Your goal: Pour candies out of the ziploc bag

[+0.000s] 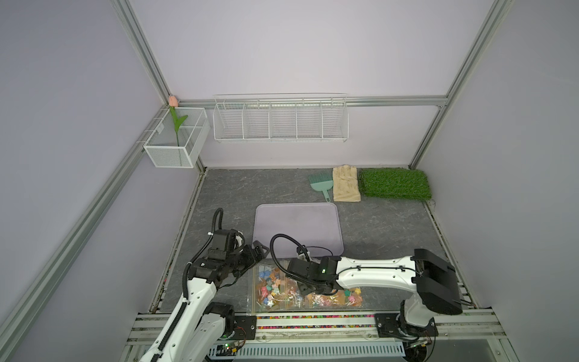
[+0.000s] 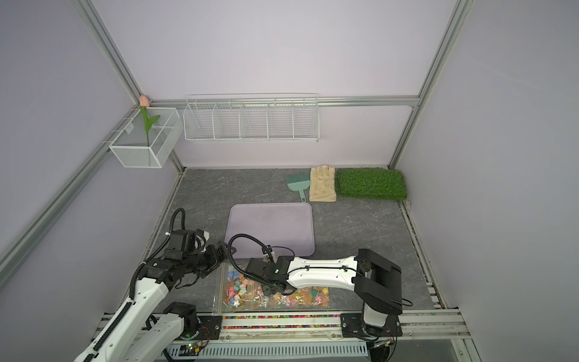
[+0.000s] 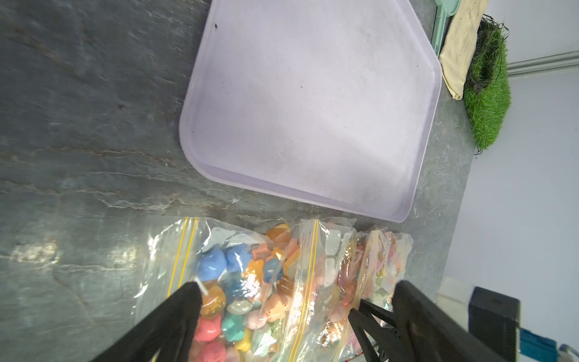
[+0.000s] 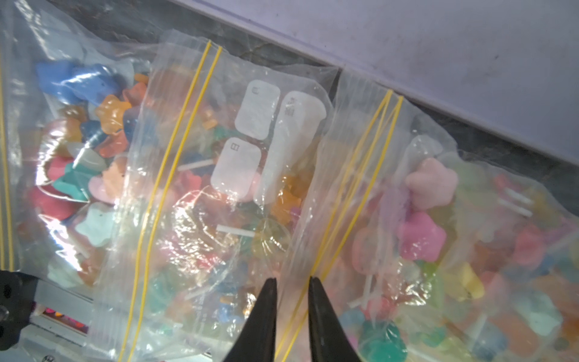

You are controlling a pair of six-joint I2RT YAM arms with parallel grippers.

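Clear ziploc bags of candies with yellow zip strips lie overlapping in a row: a left bag, a middle bag and a right bag. My right gripper is over the right bag's zip end where it overlaps the middle bag. Its fingers are a narrow gap apart, with the zip edge showing between them; whether they touch the film cannot be told. My left gripper stands open above the left bag, its fingers wide apart with nothing held. The right arm covers part of the row in the top views.
An empty pale lilac tray lies just behind the bags. Farther back are a teal dustpan, a beige glove and a green turf block. Grey table is free on both sides of the tray.
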